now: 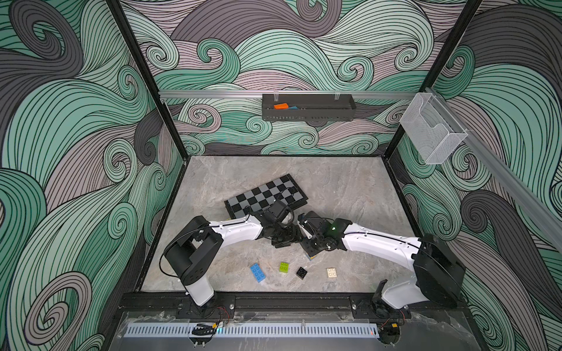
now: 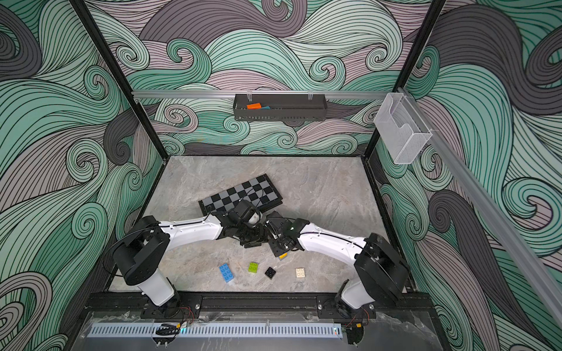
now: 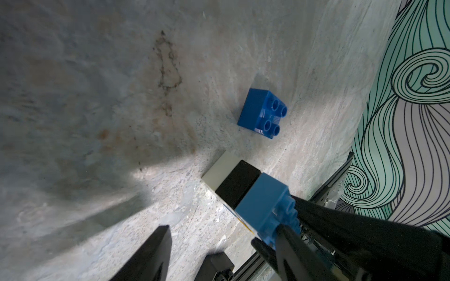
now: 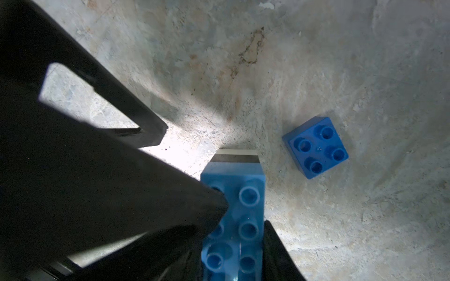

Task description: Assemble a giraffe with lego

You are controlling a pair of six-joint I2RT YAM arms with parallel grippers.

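Observation:
A stack of bricks stands between my two grippers: white at the bottom, black (image 3: 238,180) above it, light blue (image 3: 260,199) on top. My right gripper is shut on the blue top brick, one finger each side. In the left wrist view my left gripper is part open. Its right finger overlaps the blue brick's edge, while its left finger stands clear. From the right wrist view, one left finger crosses over the blue studs; whether it touches cannot be told. A dark blue brick (image 4: 318,147) lies on the table beside the stack.
Along the front lie a blue brick (image 1: 257,272), a green brick (image 1: 284,267), a black brick (image 1: 301,272) and a cream brick (image 1: 332,272). A checkered board (image 1: 263,196) sits behind the left arm. The right rear of the table is clear.

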